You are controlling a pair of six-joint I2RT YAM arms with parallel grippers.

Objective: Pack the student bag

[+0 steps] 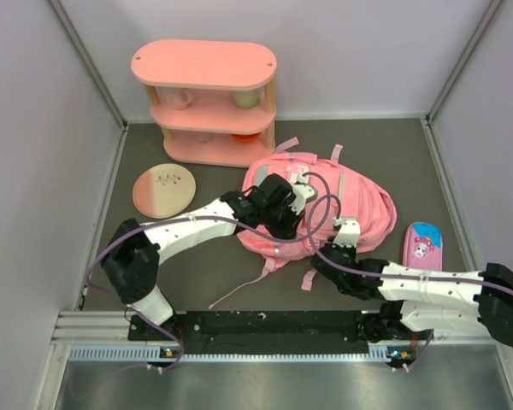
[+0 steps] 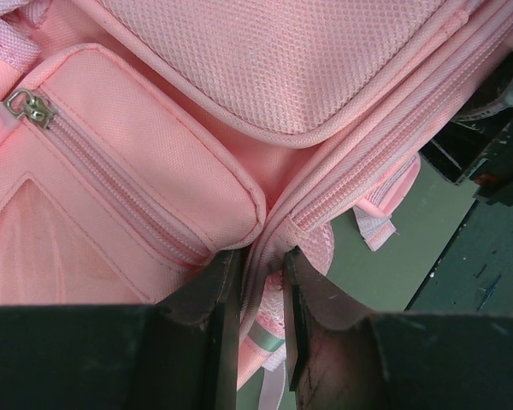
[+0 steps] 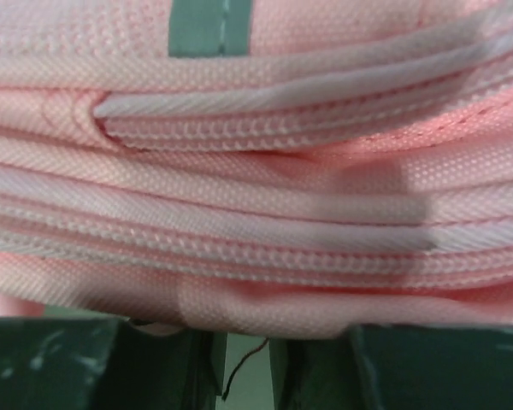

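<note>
The pink backpack (image 1: 363, 205) lies flat in the middle of the table. In the left wrist view my left gripper is shut on a zippered seam of the backpack (image 2: 145, 137), beside a front pocket with a metal zipper pull. My right gripper is at the bag's near right side; in the right wrist view its fingers are parted slightly, just below two rows of zipper (image 3: 265, 256), with a thin dark line visible in the gap and no fabric clearly between them.
A pink and blue pencil case (image 1: 423, 252) lies at the right. A round plate (image 1: 163, 190) is at the left. A pink shelf (image 1: 203, 60) with cups stands at the back. Straps trail toward the front edge.
</note>
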